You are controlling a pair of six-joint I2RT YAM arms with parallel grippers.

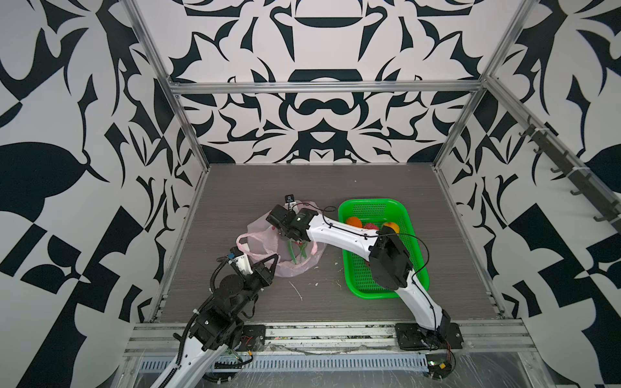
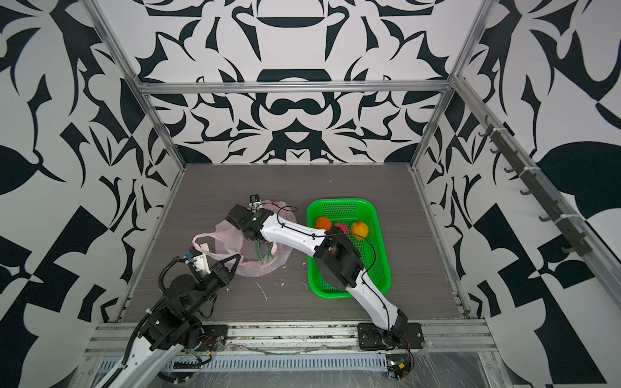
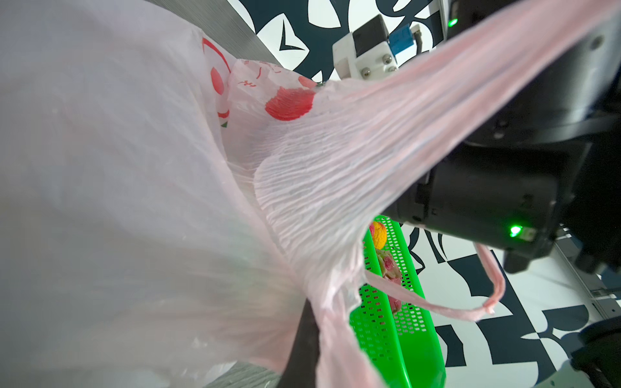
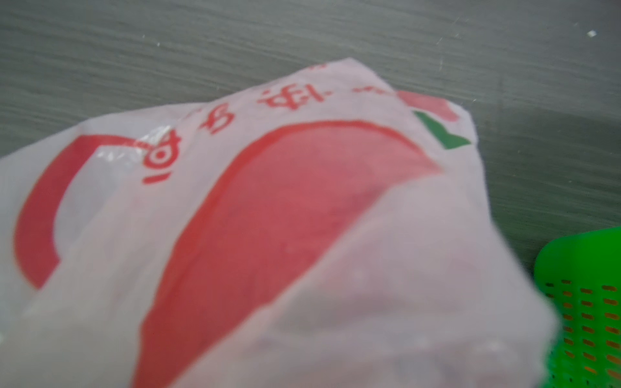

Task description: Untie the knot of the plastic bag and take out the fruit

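Observation:
The pink plastic bag point(image 1: 258, 242) lies loosely open on the table, its white film with red print filling much of both wrist views. My left gripper point(image 1: 271, 262) is at the bag's near left edge; its fingertips are largely hidden behind pink film in the left wrist view, so its hold is unclear. My right gripper point(image 2: 245, 220) reaches over the bag's back part; its fingers are hidden by the arm and film. Green printed strips point(image 2: 262, 252) show on the bag.
A green basket point(image 2: 381, 271) right of the bag holds orange point(image 2: 322, 223), red and yellow fruit point(image 2: 359, 230), partly under the right arm. The table's back and left are clear.

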